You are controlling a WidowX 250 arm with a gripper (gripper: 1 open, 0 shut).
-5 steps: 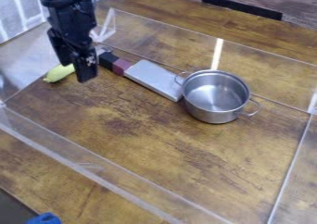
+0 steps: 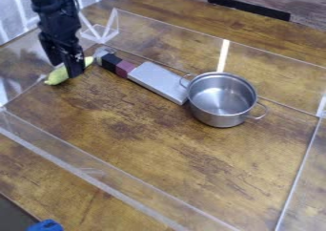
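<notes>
My black gripper [image 2: 67,61] is at the upper left, open, lowered over a pale yellow-green elongated object [image 2: 56,77] lying on the wooden table. Part of that object is hidden behind the fingers. Whether the fingertips touch it, I cannot tell. To its right lies a long item with a grey blade [image 2: 158,82] and a dark red and black end [image 2: 120,67]. A steel two-handled pot [image 2: 223,99] stands at the right of it.
Clear panels or edges border the wooden table [image 2: 152,158]. The front and middle of the table are clear. A blue object [image 2: 45,225] shows at the bottom left corner.
My gripper has moved left and back, from beside the yellow-green object to over it. The pot and the bladed item have stayed in place.
</notes>
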